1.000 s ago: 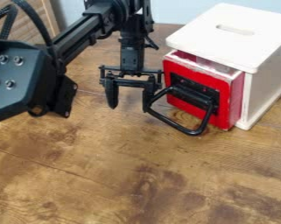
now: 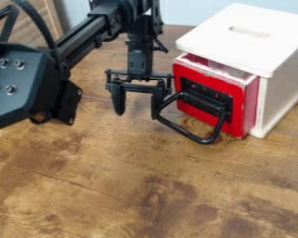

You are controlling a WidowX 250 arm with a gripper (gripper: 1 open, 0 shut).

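My black gripper (image 2: 138, 100) hangs pointing down over the wooden table, left of a white box (image 2: 244, 42) with a red front panel (image 2: 240, 118). A black loop handle (image 2: 195, 133) sticks out from the panel toward the gripper. The two fingers are spread apart, the right one at or very near the handle's left end; whether it touches, I cannot tell. The panel stands slightly out from the box body.
The wooden table (image 2: 138, 195) is clear in the foreground. The arm's bulky black housing (image 2: 21, 88) fills the upper left. A pale wall lies behind.
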